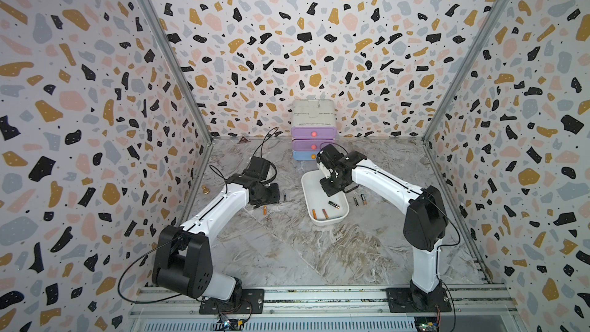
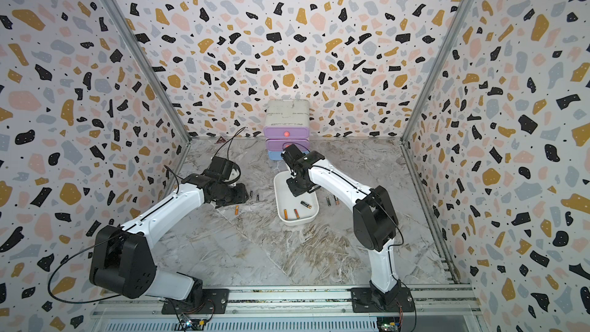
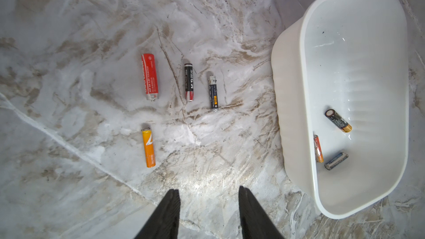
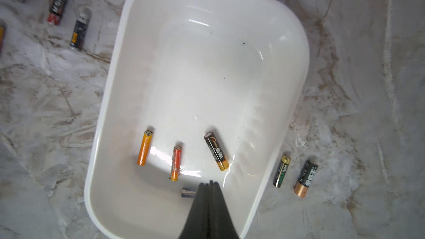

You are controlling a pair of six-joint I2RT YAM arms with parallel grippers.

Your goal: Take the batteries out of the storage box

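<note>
The white box (image 4: pixel 199 75) holds a black-gold battery (image 4: pixel 216 150), an orange one (image 4: pixel 144 147), a red one (image 4: pixel 175 162) and a silver-blue one (image 4: pixel 188 192), partly behind my fingertips. My right gripper is shut above the box, nothing showing between its fingers. On the marble left of the box lie several batteries: a red one (image 3: pixel 149 76), a black-red one (image 3: pixel 189 81), a dark one (image 3: pixel 213 92) and an orange one (image 3: pixel 148 148). My left gripper hovers over that side, open and empty.
Two batteries, a black-green one (image 4: pixel 281 171) and a black-copper one (image 4: pixel 305 178), lie right of the box. A stack of coloured drawers (image 1: pixel 312 129) stands behind it. The front of the table is clear.
</note>
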